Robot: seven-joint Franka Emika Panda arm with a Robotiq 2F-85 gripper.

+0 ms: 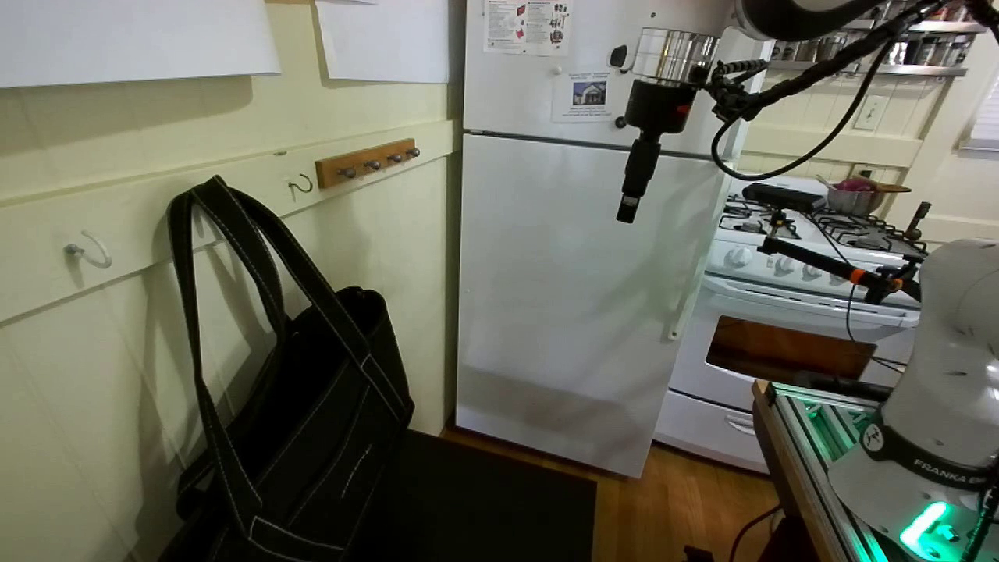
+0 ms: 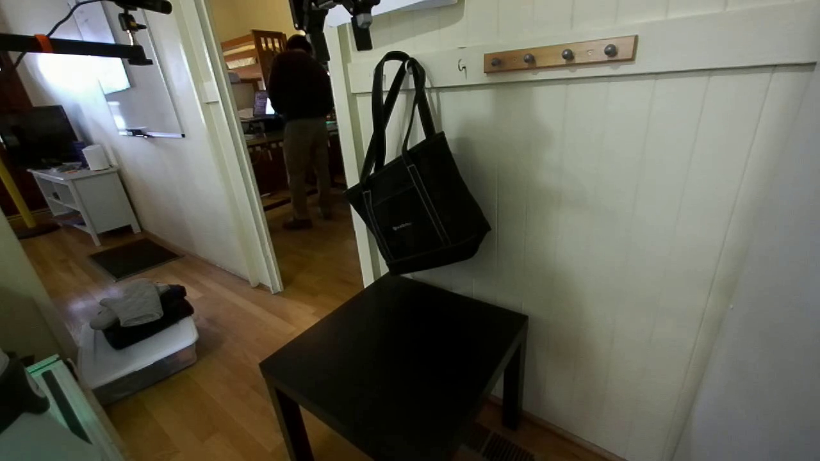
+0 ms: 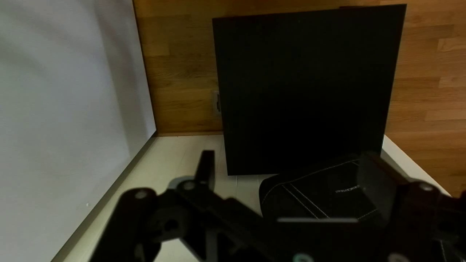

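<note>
A black tote bag with white stitching hangs by its straps from a hook on the wall board. In exterior view 2 the same bag tilts, its lower edge near the black table. My gripper points down in front of the fridge, well to the right of the bag and apart from it. From the wrist, the gripper stands open, its fingers wide apart with nothing held. Part of the bag shows below and beyond them.
A low black table stands beneath the bag. Free hooks are a white one, a small metal one and a wooden peg rack. The white fridge borders the space. A person stands in the far room.
</note>
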